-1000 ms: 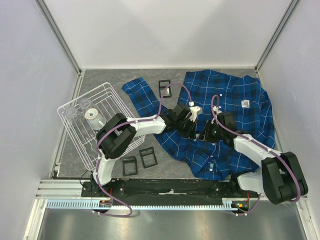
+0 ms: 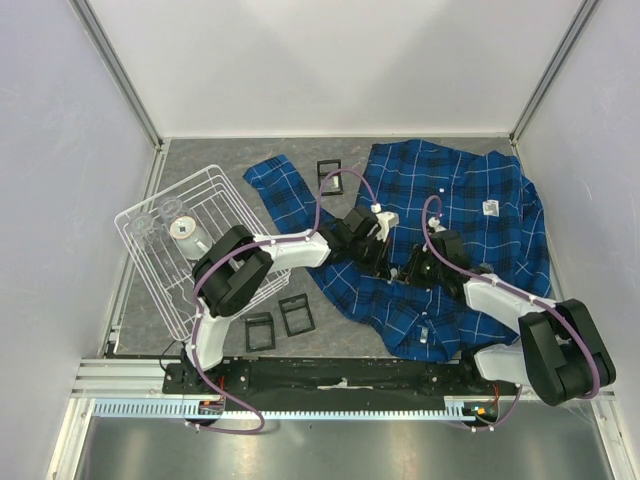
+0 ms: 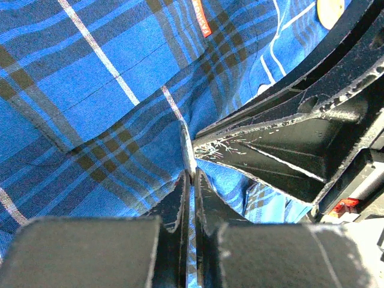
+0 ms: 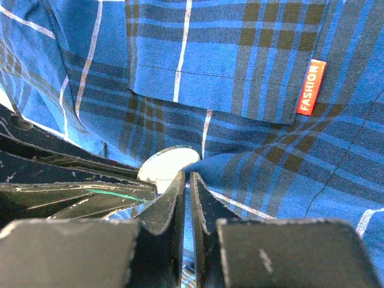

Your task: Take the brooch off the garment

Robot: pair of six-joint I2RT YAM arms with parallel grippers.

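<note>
The blue plaid garment [image 2: 440,165] lies spread over the table. Its brooch, a pale disc, faces the right wrist camera and looks like a thin silvery edge in the left wrist view. My left gripper is shut on the brooch's rim. Close beside it, my right gripper is shut on a raised fold of the garment. The two grippers nearly meet, and the right one's black fingers [image 3: 258,135] reach the disc's side in the left wrist view. The brooch's fastening is hidden behind the disc and cloth.
A white wire rack [image 2: 215,215] with a can [image 2: 190,238] and clear glasses stands on the left. Small dark frames lie on the grey table, two [image 2: 297,314] near the front. A red label [image 4: 311,87] is sewn by the garment's pocket.
My right gripper has shifted very slightly, its cable moving a little to the right. The left arm stays almost still, and both grippers remain together at the same patch of cloth.
</note>
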